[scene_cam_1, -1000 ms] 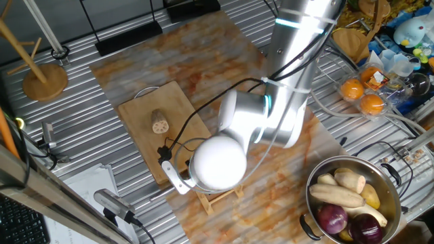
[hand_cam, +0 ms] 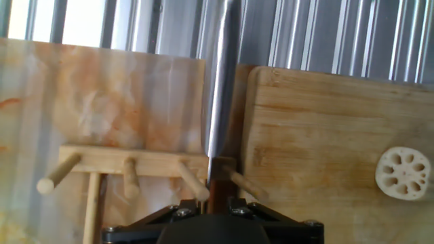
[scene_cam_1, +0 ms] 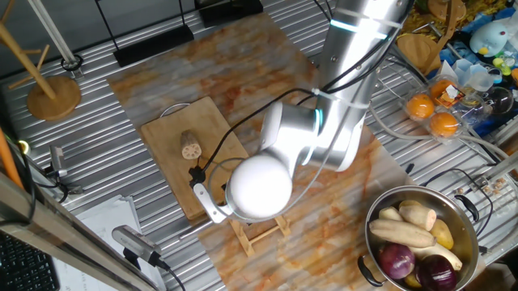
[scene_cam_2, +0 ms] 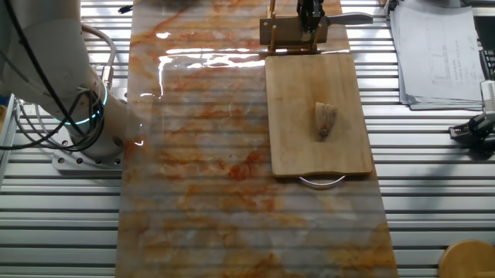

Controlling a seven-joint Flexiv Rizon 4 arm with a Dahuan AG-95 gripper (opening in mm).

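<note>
A knife with a steel handle and a broad blade point(hand_cam: 222, 81), seen edge-on point(hand_cam: 220, 193), lies across a wooden peg rack point(hand_cam: 149, 159) in the wrist view. My gripper is at the blade, one black finger on each side. In exterior view 2 the gripper point(scene_cam_2: 312, 19) is over the rack point(scene_cam_2: 282, 32), with the handle point(scene_cam_2: 349, 18) sticking out to the right. A cut lotus root piece point(scene_cam_2: 325, 120) rests on the wooden cutting board point(scene_cam_2: 290, 150). My arm's wrist hides the gripper in exterior view 1.
A steel pot point(scene_cam_1: 374, 242) of vegetables stands at the right in exterior view 1, with a pack of oranges point(scene_cam_1: 443, 124) behind it. Papers point(scene_cam_2: 437, 54) lie beyond the board. The marbled mat point(scene_cam_2: 201, 170) is clear left of the board.
My arm's wrist has shifted slightly up the picture in exterior view 1, uncovering more of the rack. The lotus root, board and pot have stayed put.
</note>
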